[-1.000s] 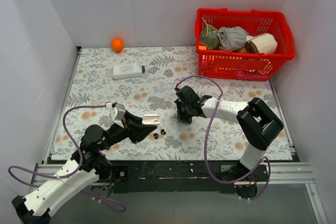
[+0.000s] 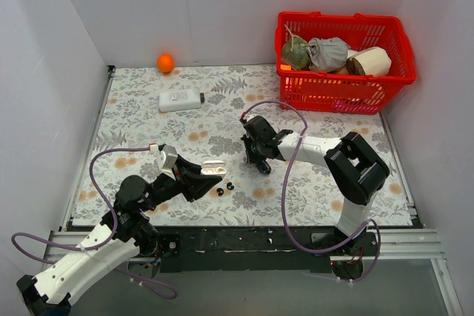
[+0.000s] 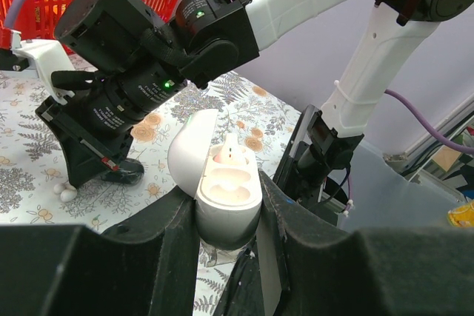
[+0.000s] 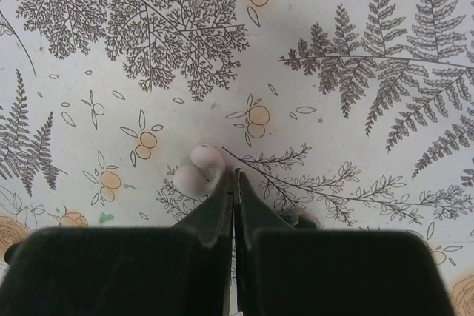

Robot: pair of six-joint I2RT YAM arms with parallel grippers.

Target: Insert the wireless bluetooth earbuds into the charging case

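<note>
The open white charging case [image 3: 228, 183] is clamped between the fingers of my left gripper [image 2: 209, 175], held above the table with its lid up. Hollows show inside, with a small white knob at their far end. On the table lies a white clip-shaped earbud [image 4: 191, 180], two round ends joined by a curved band, lying aslant. My right gripper is shut, its fingers together and nothing seen between them. Its tips overlap the earbud's right edge in the right wrist view; whether they touch it I cannot tell. Part of the band is hidden there.
A dark glossy object [image 2: 264, 167] lies beside the right gripper. Small black pieces [image 2: 220, 192] rest near the case. Farther back are a white bottle [image 2: 180, 101], an orange [image 2: 165, 63] and a filled red basket [image 2: 348, 94]. The table's left half is mostly clear.
My right arm has shifted left and toward the back in the top view. The left arm is unmoved.
</note>
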